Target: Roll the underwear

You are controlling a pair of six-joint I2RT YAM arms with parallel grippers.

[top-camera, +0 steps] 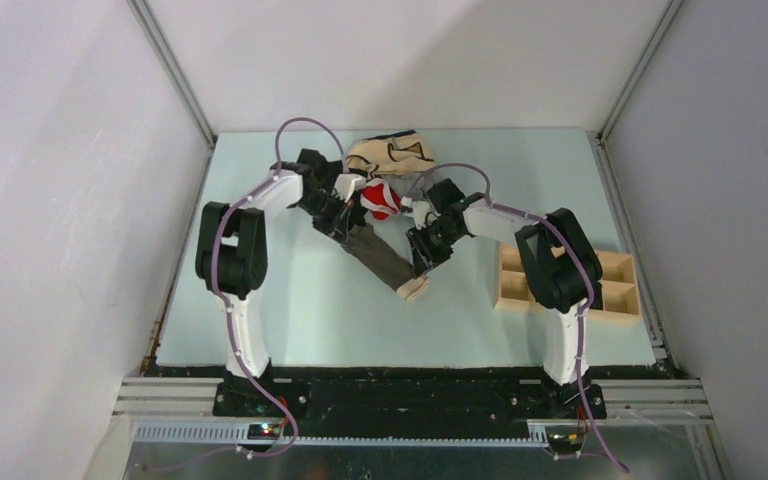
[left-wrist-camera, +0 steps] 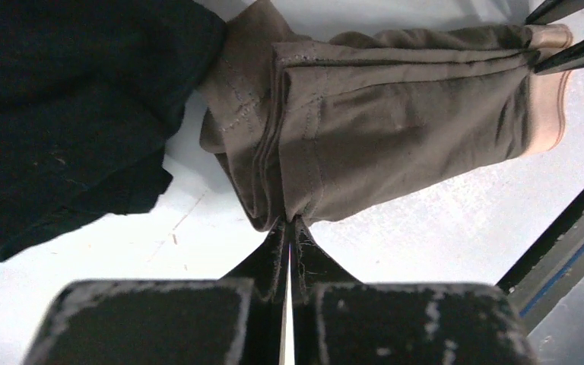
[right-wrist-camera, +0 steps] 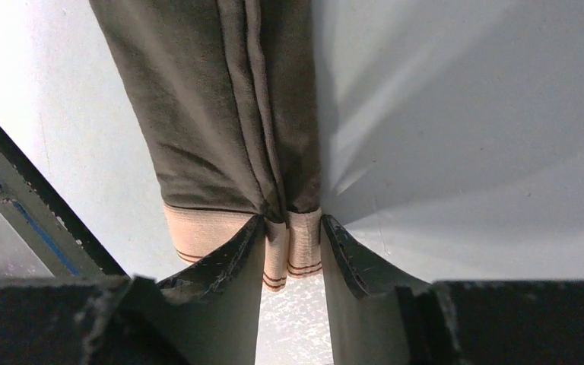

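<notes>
The dark brown underwear (top-camera: 379, 258) lies on the table as a folded, narrow strip with a beige waistband (top-camera: 415, 289) at its lower right end. My left gripper is shut, its tips at the lower corner of the strip's layered end; nothing clearly shows between the fingers. At the other end, my right gripper is shut on the underwear, with a bunched part of the waistband (right-wrist-camera: 304, 239) between its fingertips. In the left wrist view, the underwear (left-wrist-camera: 403, 125) shows several stacked layers near my left gripper.
Black cloth (left-wrist-camera: 68, 129) lies close beside the strip's layered end. Behind are a red and white piece (top-camera: 381, 198) and beige clothing (top-camera: 390, 154). A wooden divided box (top-camera: 513, 290) stands right. The front table is clear.
</notes>
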